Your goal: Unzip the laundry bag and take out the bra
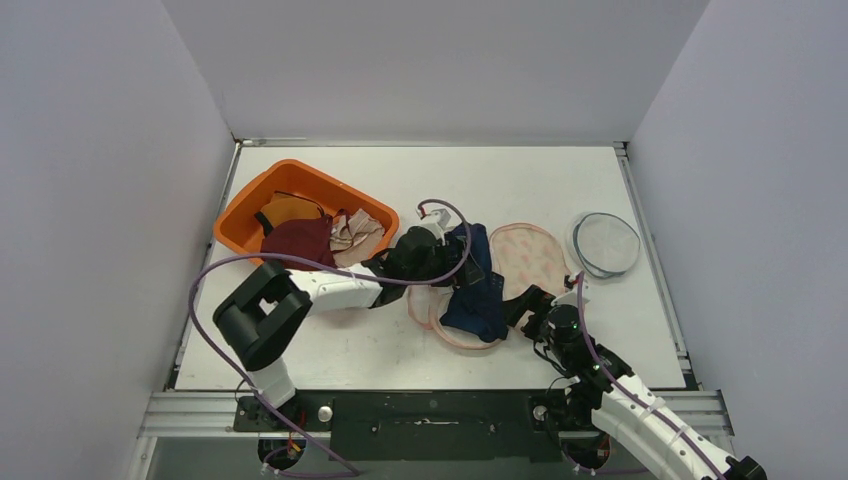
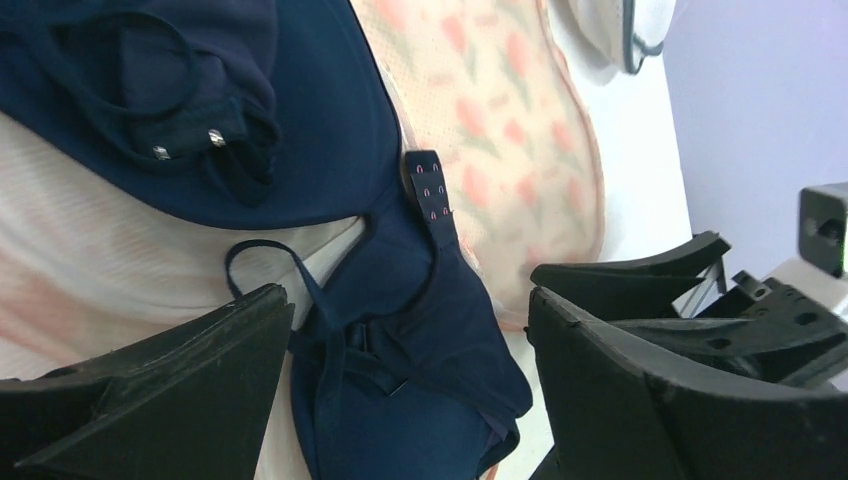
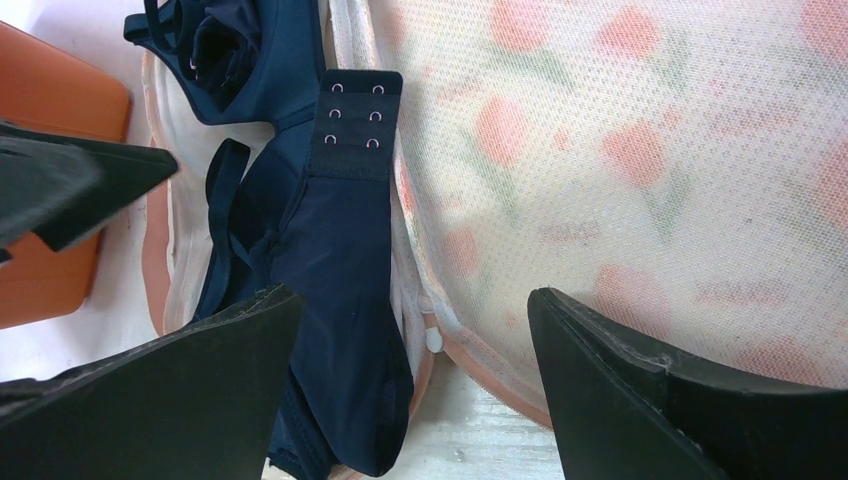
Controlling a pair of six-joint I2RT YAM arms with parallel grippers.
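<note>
The navy bra [image 1: 482, 297] lies spread on the opened laundry bag [image 1: 528, 255], a pale mesh bag with orange flowers and a peach rim. In the left wrist view my left gripper is open above the bra's straps [image 2: 330, 355], its fingers apart and nothing held. The bra's hook band [image 3: 356, 115] shows clearly in the right wrist view. My right gripper stands open low over the bag's edge, with part of the bra between and below its fingers. A white zipper pull [image 3: 433, 340] shows on the bag's rim.
An orange bin [image 1: 268, 178] with folded clothes stands at the back left. A round white mesh item with a dark rim [image 1: 606, 244] lies at the right. The back and front-left of the table are clear.
</note>
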